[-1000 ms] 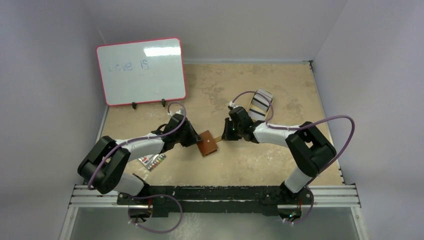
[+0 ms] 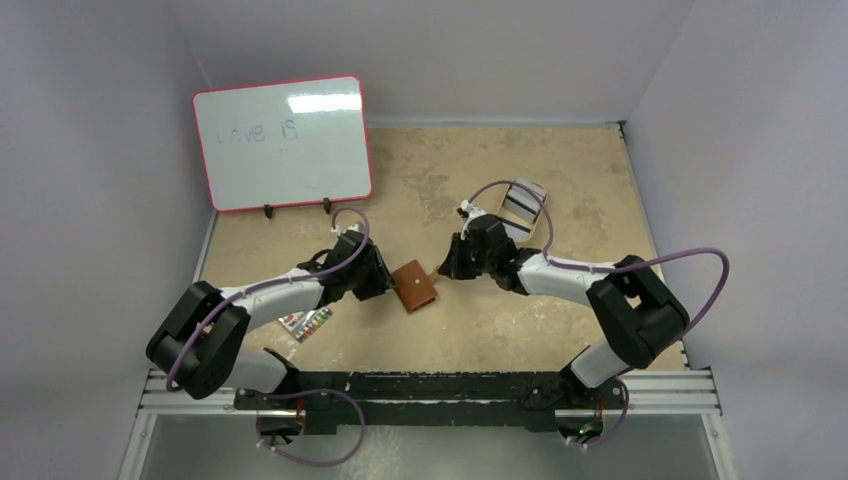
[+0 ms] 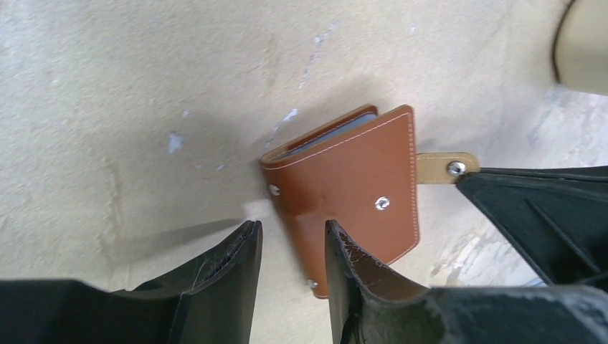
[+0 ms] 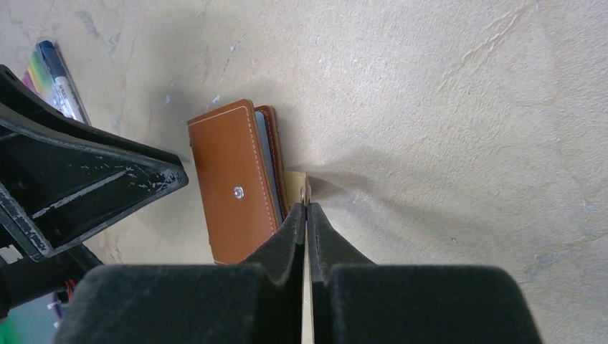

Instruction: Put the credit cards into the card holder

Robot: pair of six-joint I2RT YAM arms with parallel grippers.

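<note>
The brown leather card holder [image 2: 415, 286] lies flat near the table's middle, its cover slightly parted. A grey edge [image 3: 348, 127] shows inside it; whether this is a card or lining is unclear. Its tan strap [image 4: 295, 188] sticks out from the right side. My right gripper is shut with the strap's snap end at its fingertips. Close to the holder's left side, my left gripper is part open, with bare table visible between its fingers. Striped white-and-dark cards seem to lie in a tan tray [image 2: 536, 233] at the back right.
A whiteboard [image 2: 282, 145] with a pink frame stands at the back left. Coloured markers [image 2: 312, 324] lie beneath the left forearm. Both grippers are close together around the holder. The table in front of it and the back middle are clear.
The left gripper has drawn back a little to the left from the holder. My right gripper has shifted slightly left, and less of the strap shows. The holder has stayed in place.
</note>
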